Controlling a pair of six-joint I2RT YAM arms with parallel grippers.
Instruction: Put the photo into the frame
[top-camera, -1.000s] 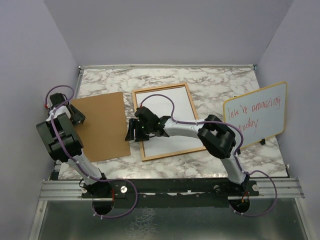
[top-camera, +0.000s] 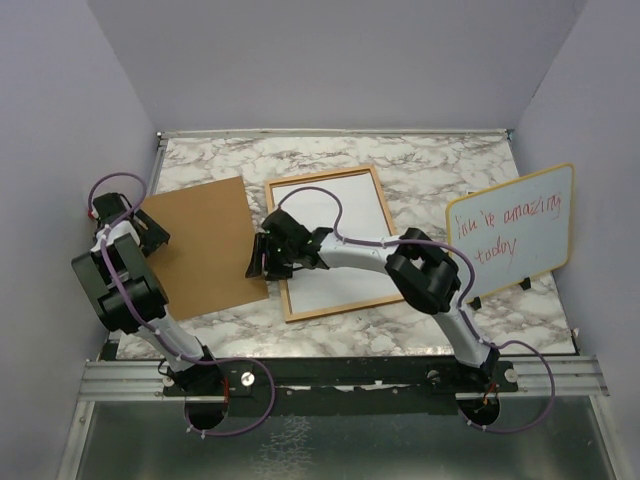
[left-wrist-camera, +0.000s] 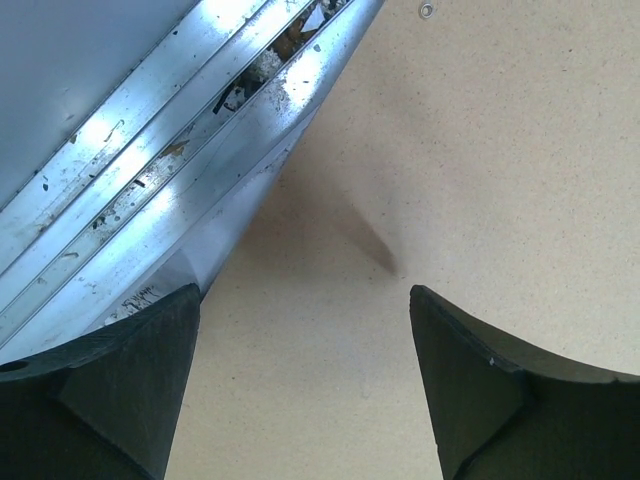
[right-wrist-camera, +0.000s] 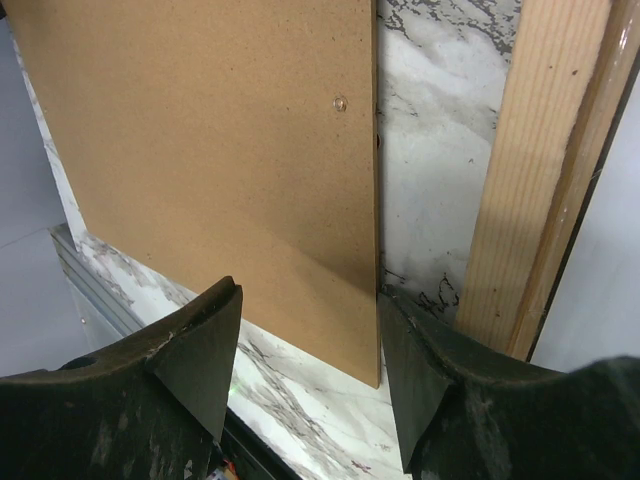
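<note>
The brown board lies left of the wooden frame, which holds a white sheet. My left gripper is at the board's left edge, fingers apart with board surface between them and a metal rail alongside. My right gripper stands open at the board's right edge, close beside the frame's left bar. No photo can be clearly made out.
A whiteboard with red writing stands on the right of the marble tabletop. Walls bound the table at the back and sides; clear marble shows behind the frame.
The board's back edge has moved slightly back and its right edge slightly rightward. My left gripper has shifted a little left; my right gripper has moved slightly.
</note>
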